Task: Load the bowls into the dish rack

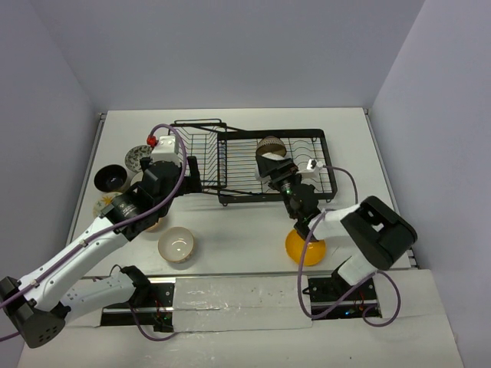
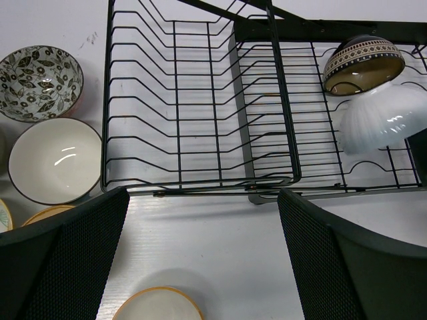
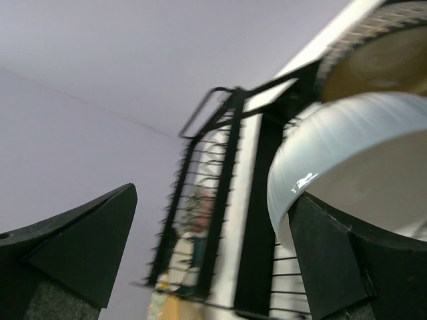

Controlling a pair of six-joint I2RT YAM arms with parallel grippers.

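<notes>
The dish rack [image 1: 244, 198] stands at the back of the table. A brown patterned bowl [image 2: 363, 63] is tilted in its right section. Close in front of it, a white bowl [image 2: 380, 120] also leans on its side in the rack. My right gripper is open at this white bowl; one finger [image 3: 327, 257] overlaps the bowl's inside near the rim, the other stands clear to the left. My left gripper is open and empty, above the table in front of the rack's empty left section. Several more bowls sit on the table, including a cream bowl [image 2: 57, 160] and a yellow bowl [image 1: 305, 248].
A floral bowl [image 2: 41, 83] and a black bowl [image 1: 112, 178] lie left of the rack. Another pale bowl [image 1: 176, 244] stands near the front. The table's middle front is bare. Walls bound both sides.
</notes>
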